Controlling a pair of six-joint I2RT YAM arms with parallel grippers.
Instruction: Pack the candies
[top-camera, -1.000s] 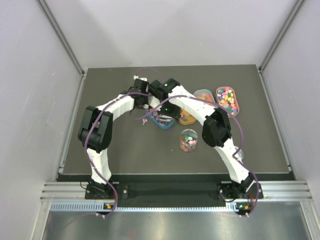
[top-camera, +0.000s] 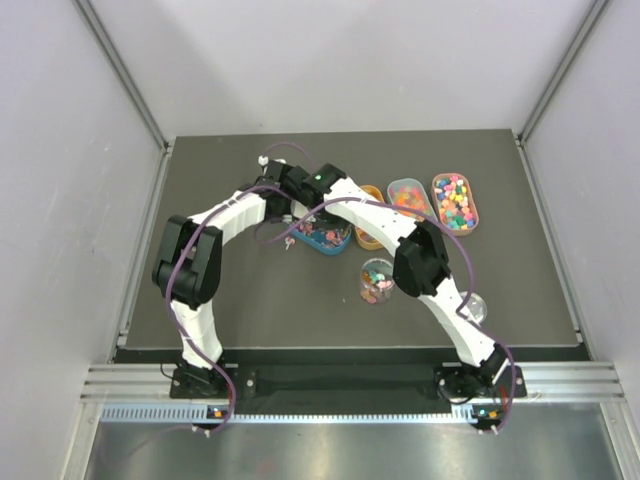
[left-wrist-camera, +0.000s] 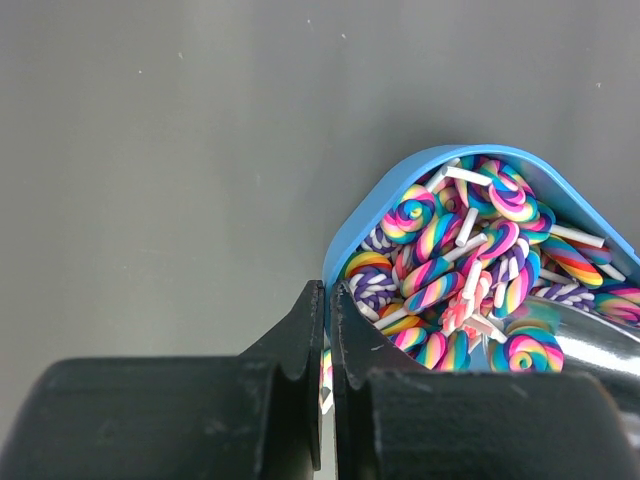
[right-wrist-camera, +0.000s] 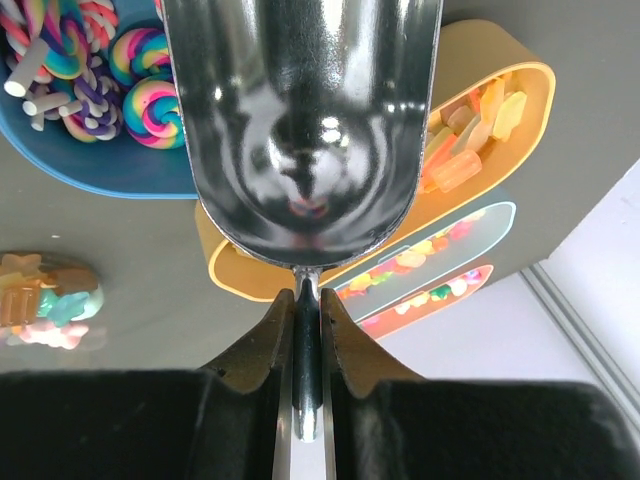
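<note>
A blue container (left-wrist-camera: 385, 188) full of swirled lollipop candies (left-wrist-camera: 478, 262) stands on the dark table. My left gripper is shut on its rim at the left end. The handle of a shiny metal scoop (right-wrist-camera: 305, 130) is held in my right gripper, which is shut on it. In the left wrist view the scoop (left-wrist-camera: 600, 340) reaches into the blue container among the candies. The scoop's bowl looks empty in the right wrist view. A clear jar (top-camera: 377, 281) with mixed candies inside stands in front of the containers.
Beside the blue container is a yellow-orange container (right-wrist-camera: 540, 100) of orange candies. Farther right stand a clear container (top-camera: 408, 197) and a pink-rimmed one (top-camera: 455, 204) with colourful candies. A clear round lid (top-camera: 474, 308) lies near the right arm. One stray candy (top-camera: 290, 242) lies on the table; the front left is free.
The right gripper has shifted left and slightly back with the scoop, over the blue container. My left gripper has moved slightly left, and the container seems almost unmoved.
</note>
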